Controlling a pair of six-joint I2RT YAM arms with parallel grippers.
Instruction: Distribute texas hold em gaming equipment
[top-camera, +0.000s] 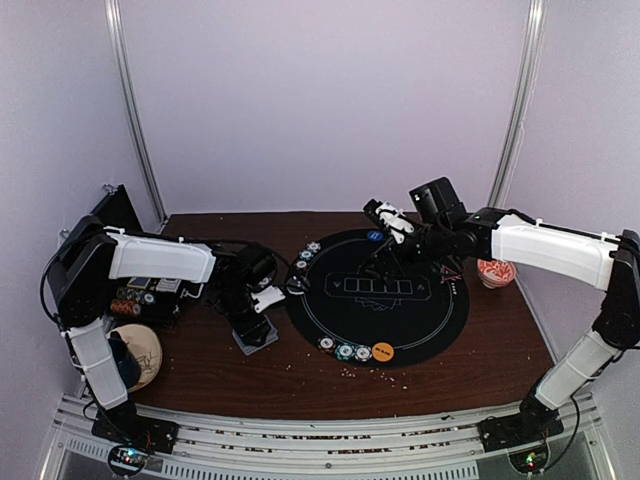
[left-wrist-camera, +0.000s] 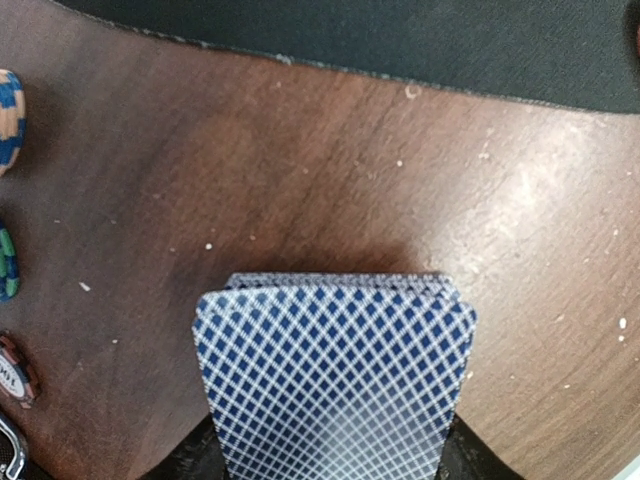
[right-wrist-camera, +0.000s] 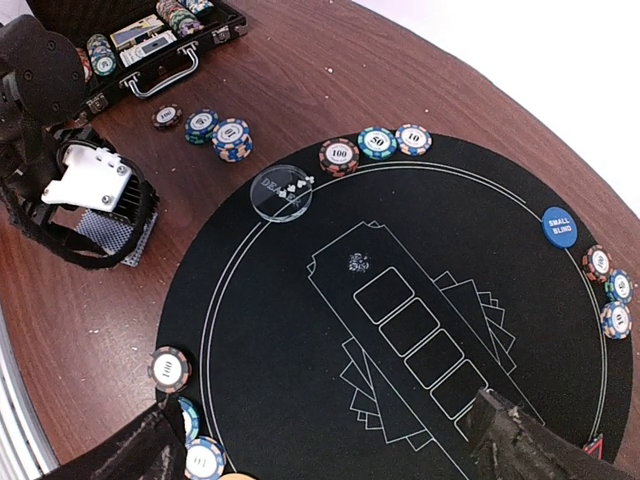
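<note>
My left gripper is down at a deck of blue checked cards on the wood, left of the black poker mat; its fingers are at the deck's sides, and whether they grip it is unclear. My right gripper stands open above the mat, nothing visible between its fingers. Chip stacks, a clear dealer disc and a blue small blind button lie on the mat.
The chip case sits at the left, with loose chips beside it. A red and white bowl is at the right edge. Bare wood lies along the front.
</note>
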